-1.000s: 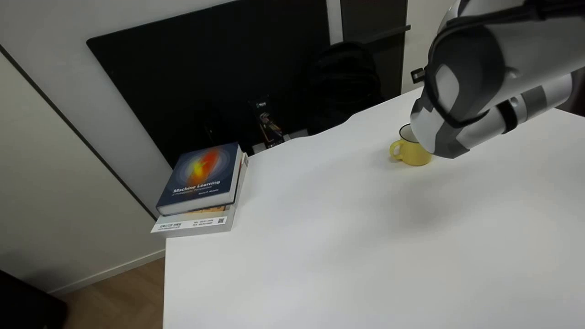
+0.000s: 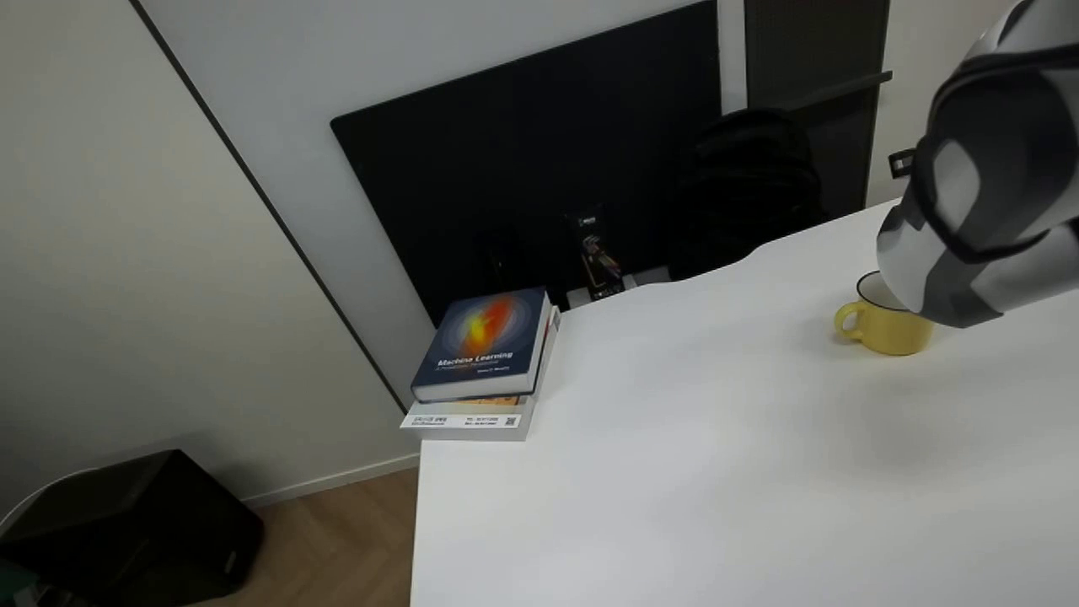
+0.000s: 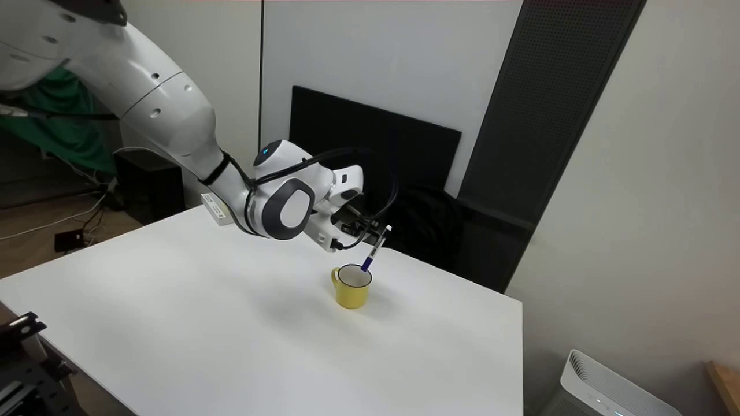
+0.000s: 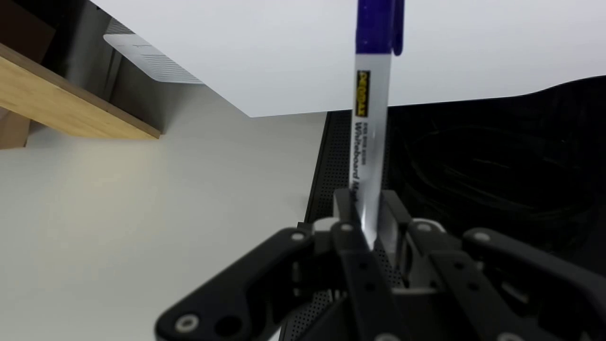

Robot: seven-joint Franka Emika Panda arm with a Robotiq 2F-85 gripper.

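Observation:
A white whiteboard marker with a blue-purple cap (image 4: 372, 136) runs up the wrist view, its bare end between the fingers of my gripper, which is shut on it. In exterior view 2 the marker (image 3: 376, 251) slants with its cap downward. The cap overlaps the far right rim of a yellow mug (image 3: 351, 295) standing upright on the table; whether its tip is inside the mug or just above or behind it, I cannot tell. Exterior view 1 shows the mug (image 2: 890, 332) partly behind the arm, which hides the gripper and marker there.
Two stacked books (image 2: 480, 344) lie at the table's far left corner in exterior view 1. Much of the white table (image 3: 229, 333) is bare. A dark monitor (image 2: 536, 152) and a black backpack (image 2: 754, 177) stand beyond the back edge.
Everything in exterior view 1 sits farther right and slightly lower, books and mug alike, so the camera's view has shifted. The arm's place relative to the mug looks nearly the same.

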